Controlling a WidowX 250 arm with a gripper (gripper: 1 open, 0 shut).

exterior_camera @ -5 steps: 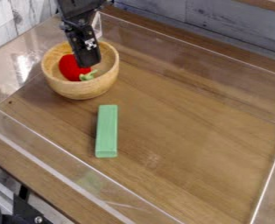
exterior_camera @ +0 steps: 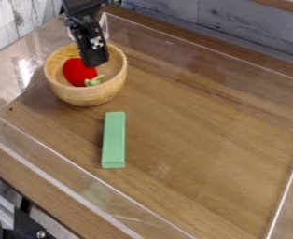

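A wooden bowl (exterior_camera: 93, 91) sits at the upper left of the table, with a red object (exterior_camera: 79, 69) with a small green part, like a strawberry or pepper, inside it. The black gripper (exterior_camera: 94, 53) hangs over the back of the bowl, beside the red object. Its fingers appear shut, with nothing visible between them; their tips are hard to make out.
A flat mint-green bar (exterior_camera: 114, 140) lies on the table below the bowl. The right and middle of the wooden table (exterior_camera: 217, 131) are clear. A clear low edge runs around the table, with a grey wall behind.
The gripper has shifted only slightly over the bowl. The bowl, red object and green bar look in about the same places.
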